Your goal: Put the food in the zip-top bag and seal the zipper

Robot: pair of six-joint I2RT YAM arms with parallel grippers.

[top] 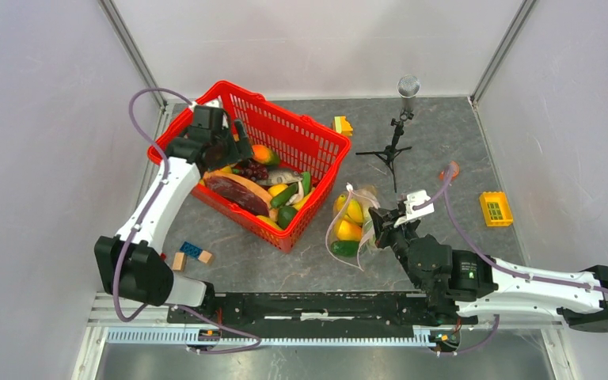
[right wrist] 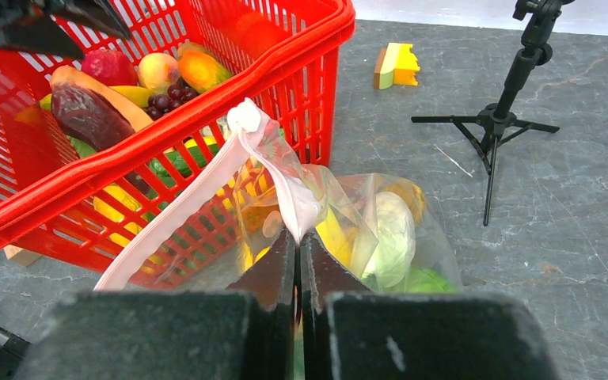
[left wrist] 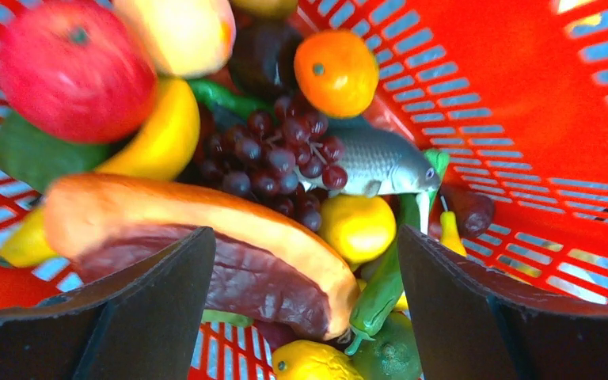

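Note:
The clear zip top bag (top: 366,215) stands upright on the table beside the basket, its pinkish white zipper strip (right wrist: 182,202) spread into an open loop. Inside it are yellow and orange food, a dark green piece and a pale green vegetable (right wrist: 392,237). My right gripper is shut on the bag's rim at one end of the strip. Over the red basket (top: 317,138), my left gripper hangs open and empty, pointing down. Below its fingers lie a long meat piece (left wrist: 206,253), grapes (left wrist: 269,154), a fish (left wrist: 376,162) and a green pepper (left wrist: 384,293).
The basket's tall wall rises close to the bag's left side. A tripod with a microphone (top: 396,146) stands behind the bag. Further right is a yellow crate (top: 495,209). Small blocks (top: 191,252) lie at front left. Bare table lies right of the bag.

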